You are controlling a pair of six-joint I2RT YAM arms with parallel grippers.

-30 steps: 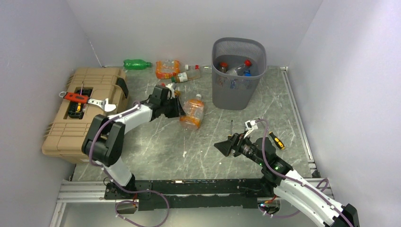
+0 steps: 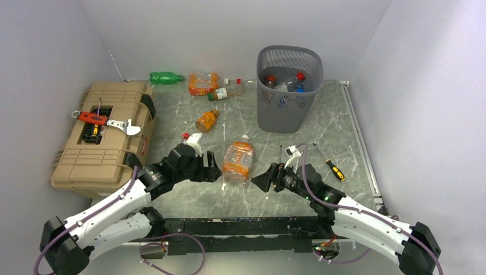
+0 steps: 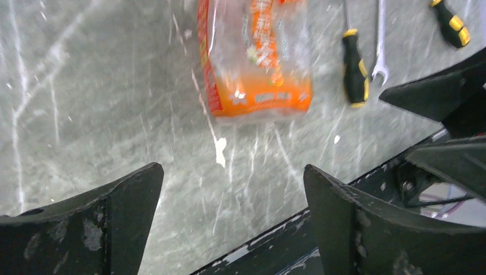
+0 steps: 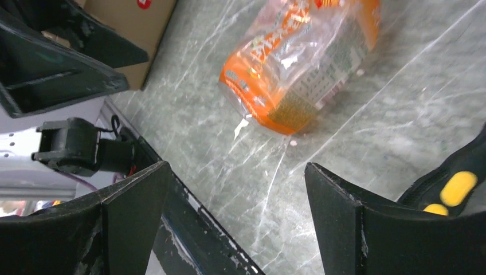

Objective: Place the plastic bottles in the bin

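Note:
A large clear bottle with an orange label point(image 2: 238, 157) point(image 3: 255, 63) point(image 4: 298, 69) lies on the counter between the grippers. My left gripper point(image 2: 207, 172) is open just left of its base, nothing between the fingers. My right gripper point(image 2: 269, 177) stands open to the right of it, also empty. Further back lie a green bottle point(image 2: 165, 78), an orange-label bottle point(image 2: 202, 84), clear bottles point(image 2: 226, 93) and a small orange bottle point(image 2: 206, 120). The grey bin point(image 2: 283, 117) at back right holds several bottles.
A tan toolbox point(image 2: 80, 166) with tools on top fills the left side. Screwdrivers point(image 2: 335, 169) point(image 3: 355, 69) and a wrench point(image 3: 380, 69) lie at the right. The counter's dark front edge point(image 2: 240, 226) runs close below the grippers.
My left arm has swung down toward the front and its gripper has opened wider. The big bottle has shifted toward the front. My right gripper has moved slightly left.

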